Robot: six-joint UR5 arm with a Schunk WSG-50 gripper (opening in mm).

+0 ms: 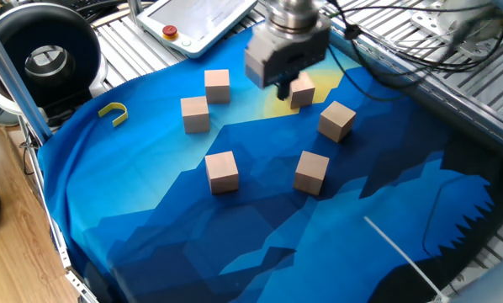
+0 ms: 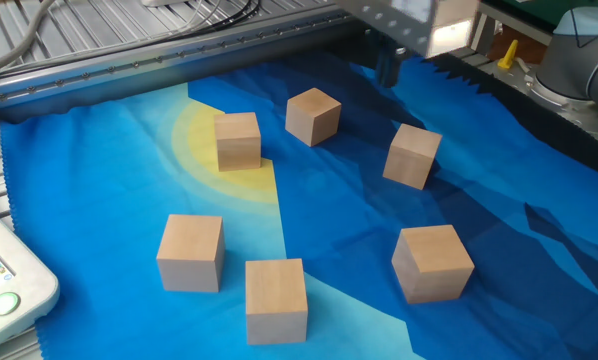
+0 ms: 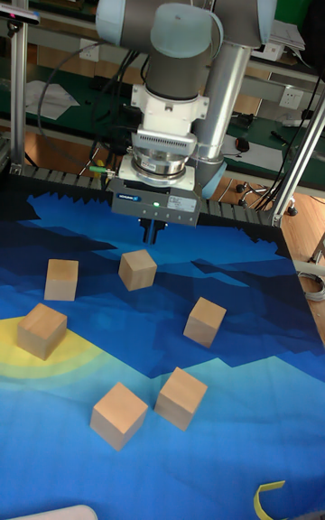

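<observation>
Several plain wooden cubes stand apart in a loose ring on the blue printed cloth (image 1: 142,172). One cube (image 2: 238,142) rests on the cloth's yellow patch, and in exterior view 1 my gripper (image 1: 283,91) partly covers it. Two paler-side cubes (image 1: 217,86) (image 1: 195,114) sit close together. The others are a near-middle cube (image 1: 222,172), a cube on dark blue (image 1: 311,173) and a tilted-looking cube (image 1: 337,121). My gripper (image 3: 151,231) hangs above the cloth, behind the dark-blue-area cube (image 3: 137,270). Its dark fingers are together, with nothing seen between them.
A tablet with a red button (image 1: 170,32) lies at the back. A yellow hook-shaped piece (image 1: 114,113) is on the cloth's left edge. Cables (image 1: 403,71) hang beside the arm. A thin white rod (image 1: 403,255) crosses the lower right. The cloth's front is clear.
</observation>
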